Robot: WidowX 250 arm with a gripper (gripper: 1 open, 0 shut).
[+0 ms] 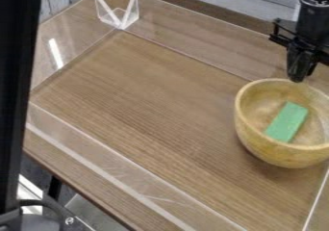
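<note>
My black gripper [298, 66] hangs at the right edge of the camera view, just above the back rim of a beige bowl [256, 146], with its fingers pointing down and close together, shut. A flat green block [288, 121] lies inside the bowl. I see nothing held between the fingers, though they are small in this view.
The wooden table [148, 105] is clear across its middle and left. A clear angular plastic piece [117, 12] sits at the back left. Transparent strips run along the table's sides. A dark vertical post [13, 81] stands at the left edge.
</note>
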